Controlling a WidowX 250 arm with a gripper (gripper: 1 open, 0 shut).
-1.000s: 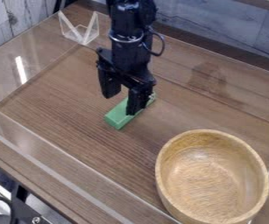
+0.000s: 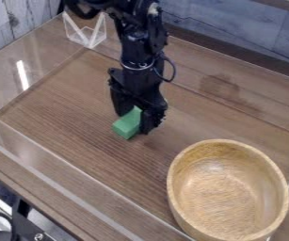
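Note:
My gripper (image 2: 139,109) is low over the wooden table, its dark open fingers around a green object (image 2: 126,125). The lower-left end of that object shows; the rest is hidden behind the gripper. Whether the fingers touch it, I cannot tell.
A large tan round bowl (image 2: 227,188) takes up the lower right of the table. A clear plastic item (image 2: 84,28) stands at the back left. The table's left and middle back parts are mostly bare.
My gripper has come down onto the green object, which is now more covered by it. The bowl has not moved.

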